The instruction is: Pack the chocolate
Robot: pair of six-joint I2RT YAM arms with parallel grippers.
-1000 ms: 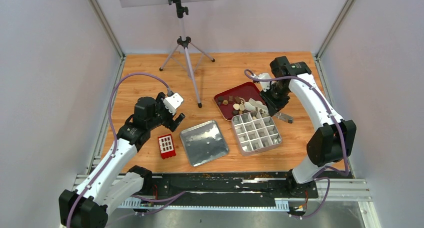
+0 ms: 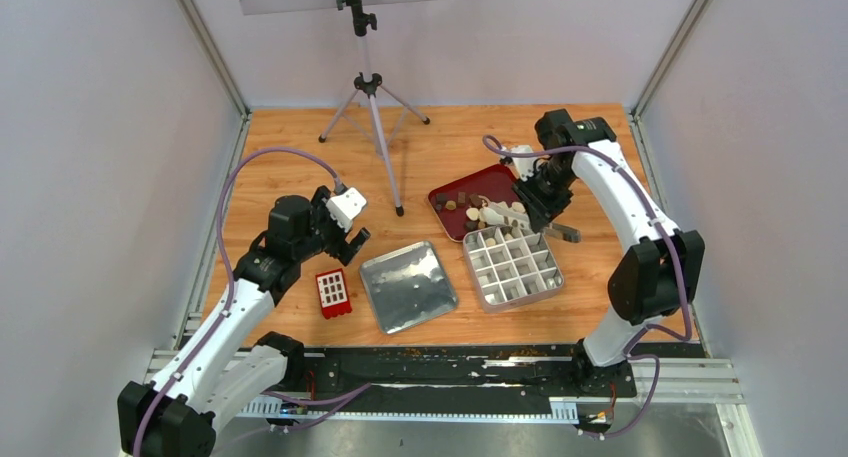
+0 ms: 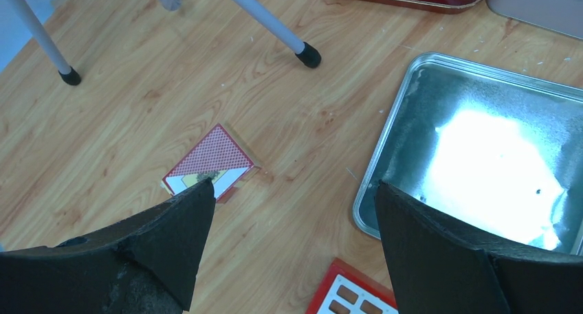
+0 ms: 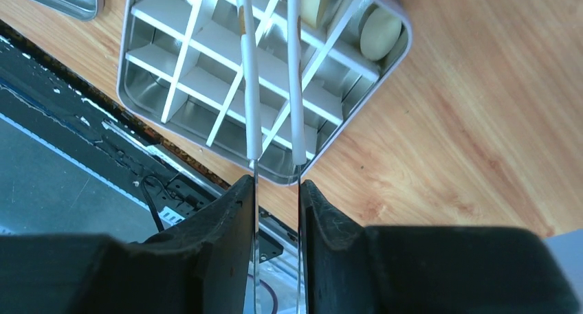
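Chocolates, dark and pale, lie in the red tray (image 2: pixel 448 216) at the back right, in front of which sits a divided box (image 2: pixel 513 269). Two pale pieces, a cream piece (image 4: pixel 379 34) among them, show in compartments in the right wrist view. My right gripper (image 2: pixel 539 213) is shut on metal tongs (image 4: pixel 251 101), whose white tips reach over the box and the tray's near side; whether they grip a piece is hidden. My left gripper (image 2: pixel 355 243) stands open and empty above the table, left of the metal tray (image 2: pixel 408 286).
A red gridded holder (image 2: pixel 333 293) lies near the front left. A tripod (image 2: pixel 395 192) stands at the back centre. A small patterned card (image 3: pixel 210 159) lies on the wood beside it. The front edge has a dark rail.
The right arm has shifted slightly up in the top view and back toward the left, with the tongs still in its gripper. The left arm and the trays are unmoved.
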